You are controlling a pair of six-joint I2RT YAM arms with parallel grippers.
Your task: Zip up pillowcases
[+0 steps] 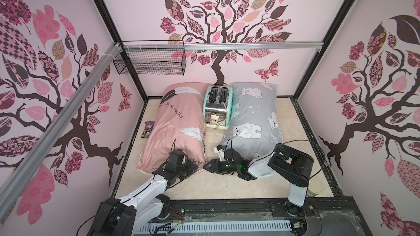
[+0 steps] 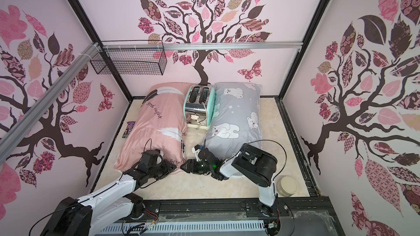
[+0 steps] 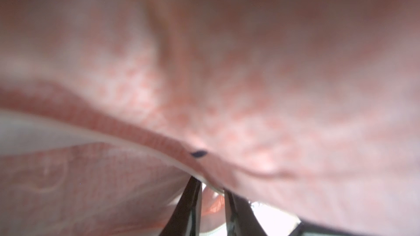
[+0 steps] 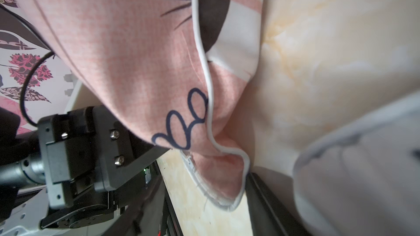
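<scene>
The pink pillowcase [image 1: 175, 118] lies on the left, the grey bear pillowcase [image 1: 253, 109] on the right. My left gripper [image 1: 189, 169] is at the pink case's near end; in the left wrist view its fingers are part open beneath pink fabric and a pale edge, with a hold unclear. My right gripper [image 1: 209, 166] stands open beside the pink case's near-right corner. In the right wrist view that corner [image 4: 216, 170], with white piping and a zipper edge, sits between the open fingers.
A mint toaster [image 1: 217, 107] stands between the pillows. A snack packet [image 1: 147, 129] lies at left, a round tin [image 2: 286, 185] at front right. A wire basket [image 1: 151, 61] hangs at back left.
</scene>
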